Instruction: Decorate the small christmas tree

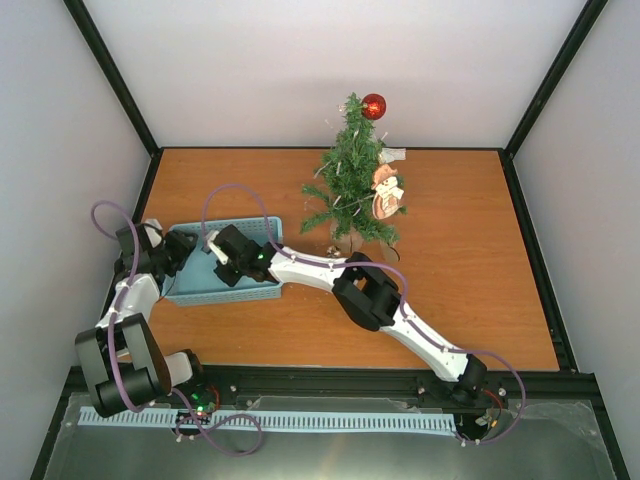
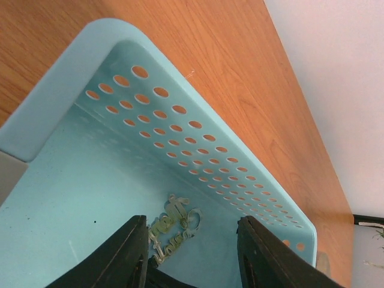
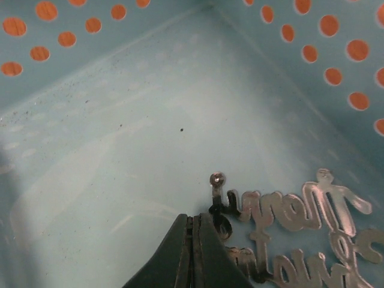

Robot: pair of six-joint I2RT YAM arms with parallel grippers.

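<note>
A silvery script-lettered ornament (image 2: 174,225) lies on the floor of the light blue basket (image 1: 225,297). Over the basket's left end, my left gripper stands open, the ornament appearing between its fingers in its wrist view but not gripped. My right gripper is shut inside the basket, its tips beside the left end of the lettering (image 3: 345,213); nothing shows between them, and whether they touch it I cannot tell. The small Christmas tree (image 1: 350,165) stands at the back, carrying a red ball (image 1: 373,106) and a figure ornament (image 1: 386,192).
Perforated walls enclose the basket, and both grippers share its small space. A small shiny object (image 1: 333,251) lies near the tree's base. The right side of the wooden table (image 1: 480,260) is clear.
</note>
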